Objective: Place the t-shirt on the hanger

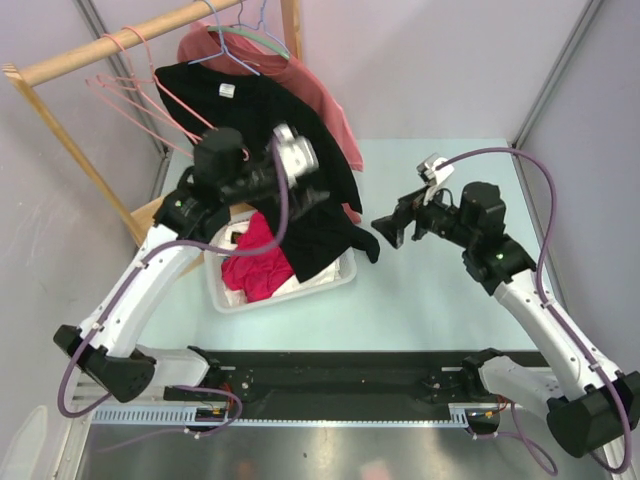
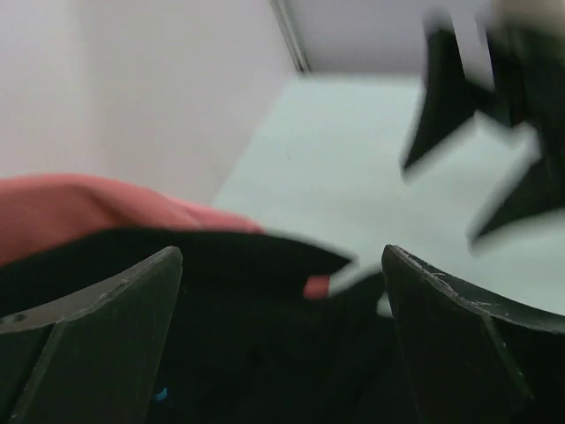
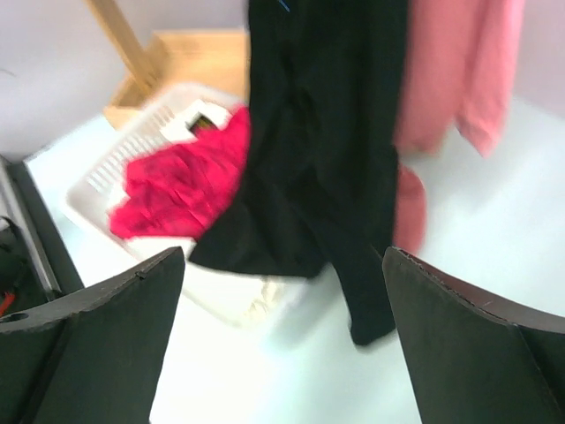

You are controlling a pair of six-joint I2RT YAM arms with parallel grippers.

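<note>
A black t-shirt [image 1: 196, 95] with a white neck label hangs on a blue hanger [image 1: 240, 60] from the wooden rail, in front of a pink shirt [image 1: 333, 120]. My left gripper [image 1: 298, 195] is blurred in front of the shirt's middle, its fingers open in the left wrist view. My right gripper [image 1: 400, 218] stands open to the right of the shirt's lower part, with nothing between its fingers; the shirt's dark lower end [image 3: 353, 265] is seen beyond it in the right wrist view.
A white bin [image 1: 218, 300] with red and white cloth [image 1: 258, 270] sits under the shirts. Empty pink hangers [image 1: 128, 90] share the wooden rail [image 1: 120, 37]. The table [image 1: 470, 330] is clear at the front right.
</note>
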